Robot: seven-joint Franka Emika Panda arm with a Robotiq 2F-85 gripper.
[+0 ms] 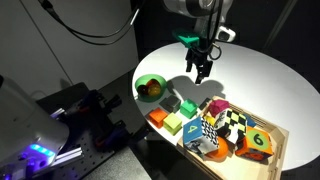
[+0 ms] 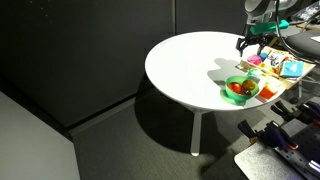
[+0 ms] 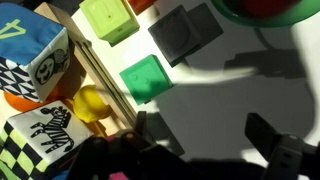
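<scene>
My gripper [image 1: 195,76] hangs above the white table, its fingers apart with nothing between them. In the wrist view the gripper shows its dark fingers at the lower edge over bare table. A green block [image 3: 146,79] lies ahead of the left finger, and a dark grey block [image 3: 184,34] lies beyond it. The yellow-green block [image 3: 110,18] is farther off at the upper left. In exterior view 1, an orange block [image 1: 157,117] and a pink block [image 1: 218,105] also lie near these blocks.
A green bowl [image 1: 141,88] with red and other round items stands to the left of the blocks. The wooden tray [image 1: 262,172] at the front right holds patterned cubes and an orange ball. The table's back and right are otherwise clear.
</scene>
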